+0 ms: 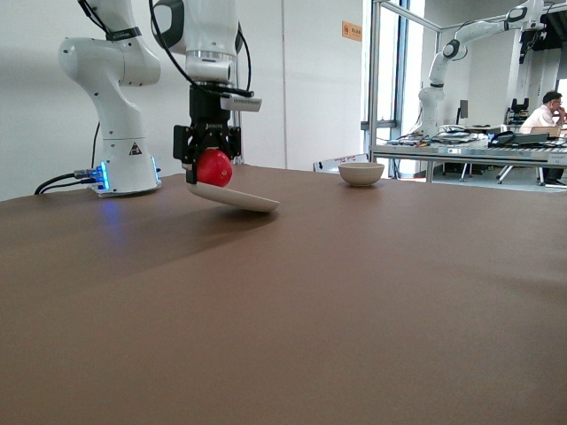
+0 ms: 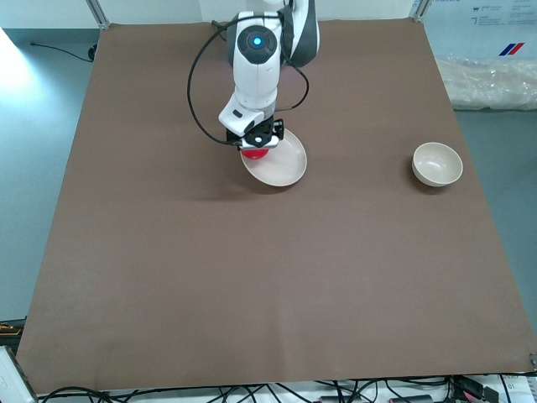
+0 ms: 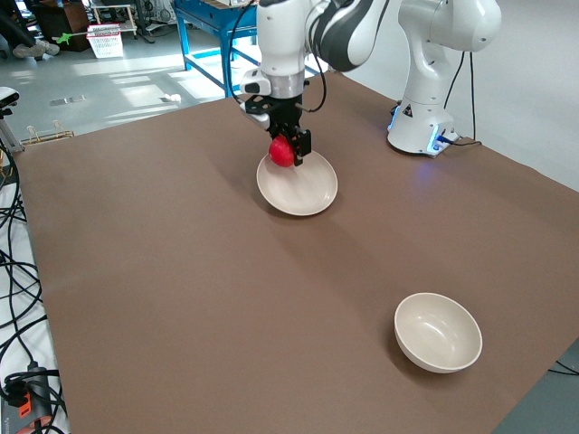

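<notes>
A red ball is at my black gripper, between or against its fingers, over a shallow white plate. In the camera top view the plate is tilted, raised on the gripper's side. The camera left view shows the ball mostly hidden under the wrist. Whether the fingers are closed on the ball is hard to tell. A white bowl stands apart on the brown table.
The table is clear around the plate and bowl. The arm base stands at the table's back. Cables run along the near edge, off the tabletop.
</notes>
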